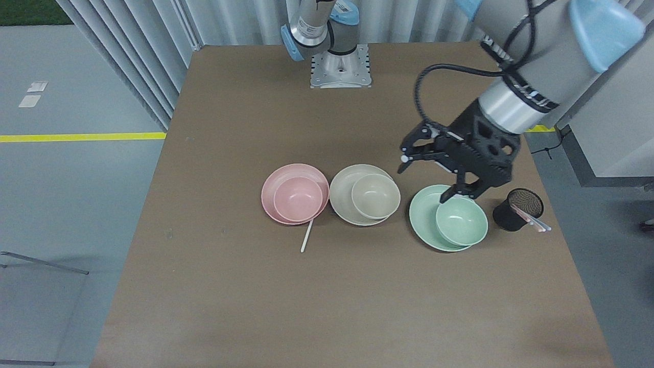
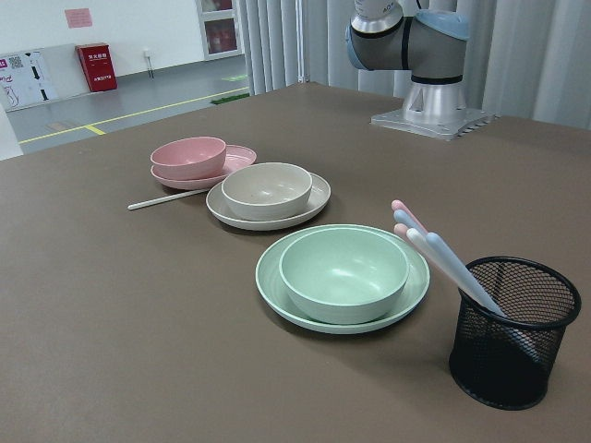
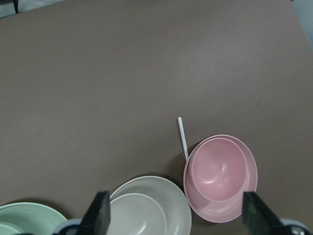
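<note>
Three plates, each holding a bowl, stand on the brown table: pink bowl (image 1: 298, 198), cream bowl (image 1: 375, 195) and mint bowl (image 1: 461, 219). A white stick (image 1: 306, 236) lies by the pink plate (image 3: 215, 210). A black mesh cup (image 2: 506, 360) holds several pastel sticks. My gripper (image 1: 420, 184) hangs above the dishes at the right, open, nothing visible between its fingers; in the wrist view its fingertips (image 3: 101, 210) show at the lower edge.
My own arm's base (image 1: 341, 73) is mounted at the table's back edge. The front and left of the table (image 1: 245, 306) are clear.
</note>
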